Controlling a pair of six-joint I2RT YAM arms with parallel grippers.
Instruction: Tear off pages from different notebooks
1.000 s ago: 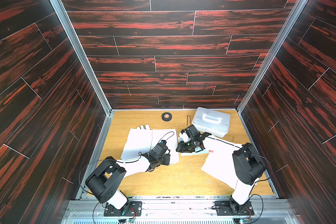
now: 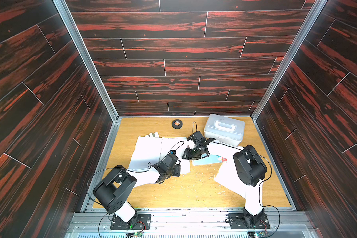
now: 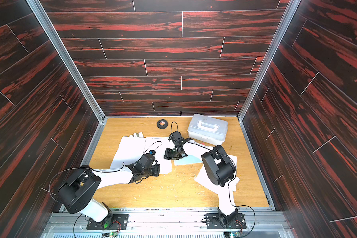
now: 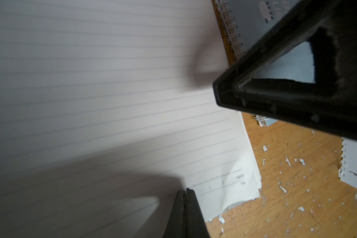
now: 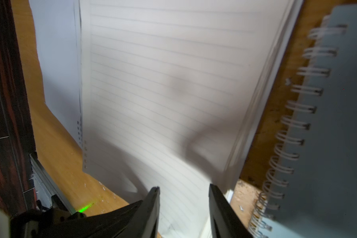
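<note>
An open lined notebook (image 2: 171, 143) lies at the left of the table. Its left half (image 2: 146, 150) looks blank and its right half has lined paper (image 5: 166, 79). In the left wrist view, my left gripper is shut low over the lined sheet close to its printed corner; nothing shows between its fingers. My right gripper stands open at the notebook's right edge, with the page's edge (image 5: 232, 166) near its right finger. Whether either gripper touches paper is unclear. The closed blue spiral notebook (image 5: 329, 130) lies just to the right.
Torn white sheets (image 2: 228, 178) lie at the right, partly under the right arm. A clear lidded box (image 2: 225, 129) stands at the back right, and a black tape roll (image 2: 177, 123) at the back. Paper scraps dot the bare wood (image 2: 198, 190) in front.
My right gripper has moved left and slightly back, from over the blue notebook to the open notebook's right edge. My left arm has barely shifted.
</note>
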